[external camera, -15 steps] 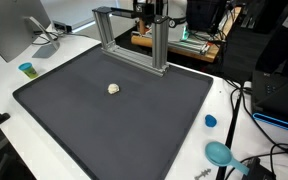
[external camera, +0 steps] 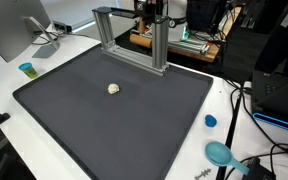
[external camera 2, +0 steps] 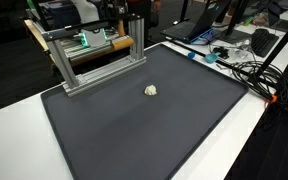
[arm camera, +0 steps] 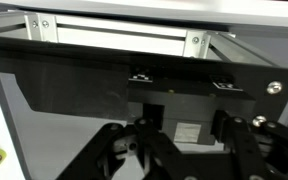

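Note:
In the wrist view my gripper is shut on a black block-like handle (arm camera: pixel 179 100). The handle sits on a long black panel (arm camera: pixel 74 80), which stretches across that view. Behind the panel lies an aluminium frame (arm camera: pixel 124 38), which stands at the back of the grey board (external camera: pixel 114 115) in the first exterior view and at the left in the second. A small pale crumpled-looking piece (external camera 2: pixel 150 90) rests on the board, well apart from the frame. The exterior views do not show my fingertips clearly.
A light blue ladle-like item (external camera: pixel 222 155) and a small blue object (external camera: pixel 210 121) lie right of the board. A green-and-blue cup (external camera: pixel 27 70) stands at the far left. Cables (external camera 2: pixel 254 72) run along one side. Most of the board is bare.
The dark shape at the top, near the frame, has shifted slightly since a second ago. The board, the pale piece and the items around them have not moved.

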